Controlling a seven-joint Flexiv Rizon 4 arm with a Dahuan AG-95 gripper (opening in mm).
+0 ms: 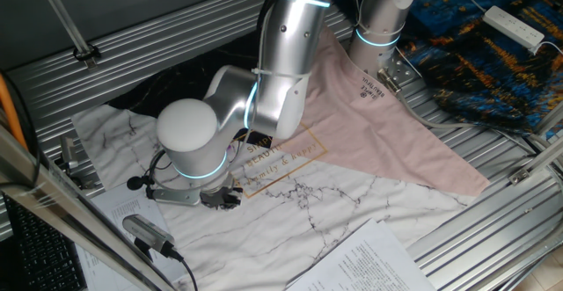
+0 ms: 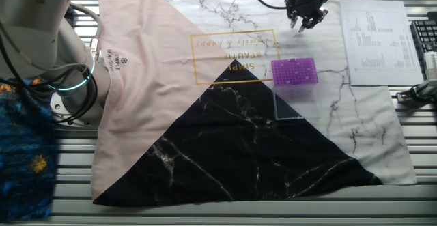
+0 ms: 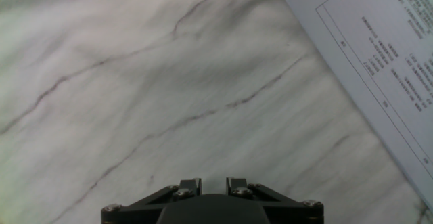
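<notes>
My gripper (image 2: 304, 22) hangs over the white marbled part of the cloth, close to the printed sheet in exterior view 2. In the wrist view, the gripper shows two dark fingers with a gap between them; it is open, with bare cloth and part of a printed sheet visible beyond. A purple box with a grid of small holes (image 2: 295, 72) lies on the cloth, clear of the gripper and nearer the black triangle. Against it is a clear, flat plastic piece (image 2: 289, 110), partly over the black area. The arm hides the purple box in exterior view 1.
Printed sheets (image 2: 374, 43) lie beside a keyboard (image 1: 40, 247), with more paper (image 1: 362, 260) at the cloth's front edge. A small cabled device (image 1: 148, 231) and metal posts stand nearby. The pink part of the cloth (image 2: 140, 117) is clear.
</notes>
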